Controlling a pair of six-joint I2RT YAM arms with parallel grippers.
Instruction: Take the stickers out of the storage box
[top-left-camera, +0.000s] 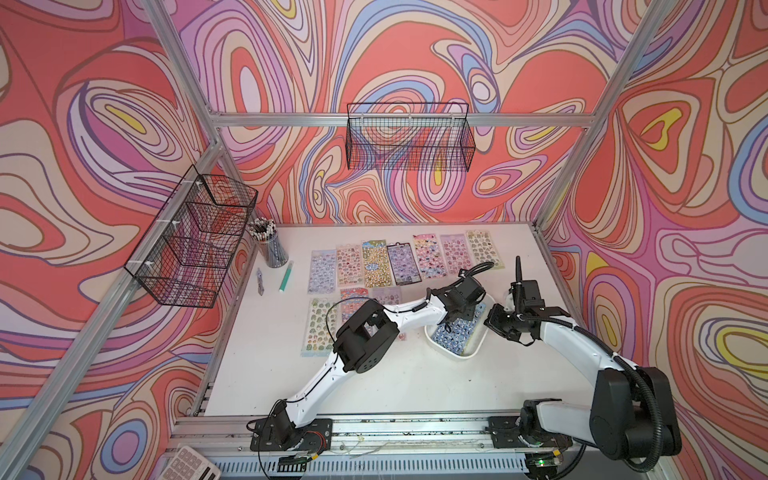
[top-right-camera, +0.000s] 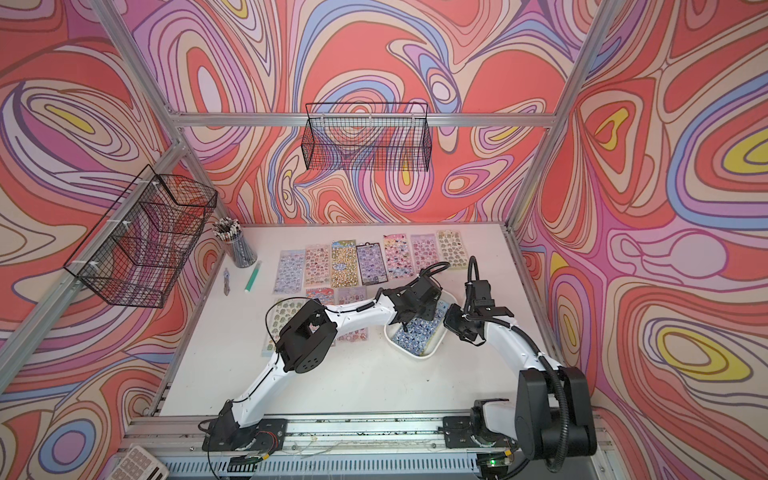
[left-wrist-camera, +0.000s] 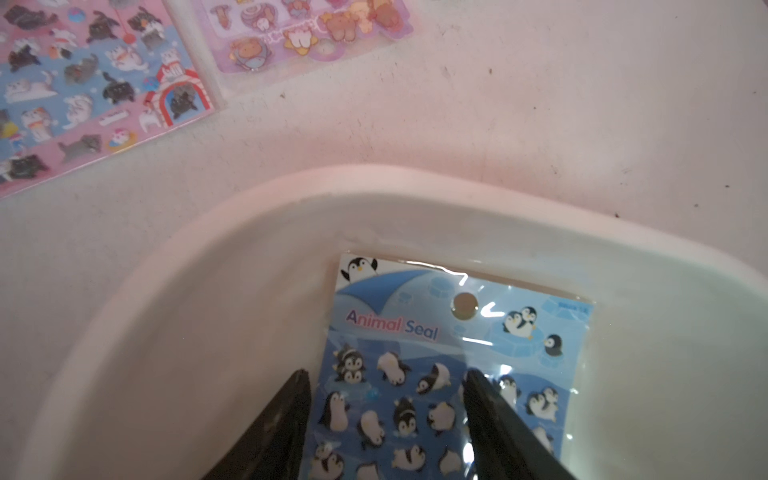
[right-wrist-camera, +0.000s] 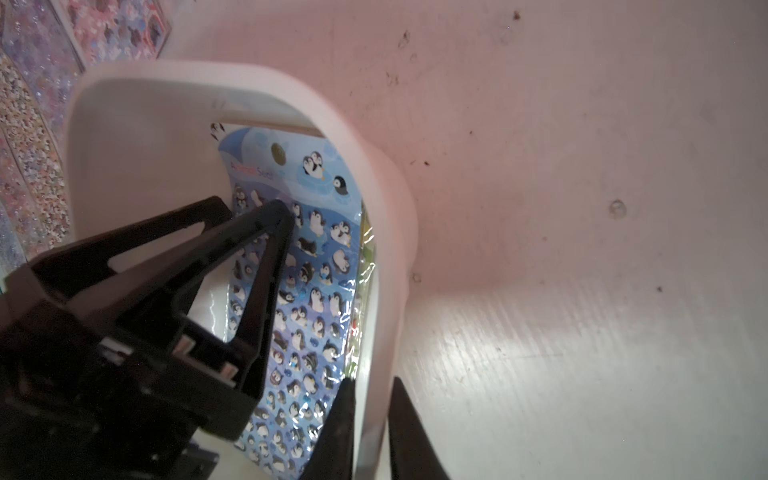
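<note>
The white storage box (top-left-camera: 472, 349) stands on the right part of the table. A blue penguin sticker sheet (left-wrist-camera: 404, 384) lies inside, with more packs partly hidden beneath its right edge. Above this sheet my left gripper is open, its fingers spread over the penguins and nothing held between them. At the box's right side, my right gripper has one finger inside and one outside the wall; the box rim (right-wrist-camera: 384, 264) fills the narrow gap between them.
Rows of sticker sheets (top-left-camera: 376, 264) cover the back and left-middle of the table. A pen holder (top-left-camera: 273, 249) and a green strip (top-left-camera: 285, 276) are at the left. The front of the table is clear.
</note>
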